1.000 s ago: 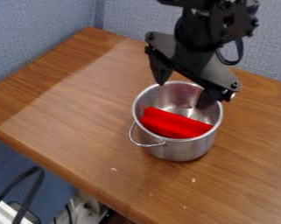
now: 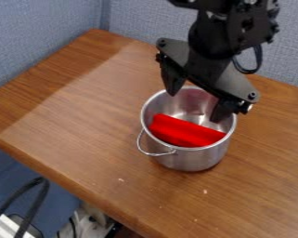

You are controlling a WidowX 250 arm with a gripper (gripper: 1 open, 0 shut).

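A steel pot [image 2: 188, 160] with a wire handle stands on the wooden table [image 2: 77, 112]. A red cylindrical object [image 2: 186, 130] lies inside it. My black gripper [image 2: 197, 105] is open over the pot, its fingertips at and inside the rim above the red object, with nothing seen between them.
Blue-grey padded walls [image 2: 45, 46] stand behind the table. The table's left part is clear. Cables and white hardware sit below the near left edge.
My gripper has shifted very slightly to the right and down. The pot and red object look the same.
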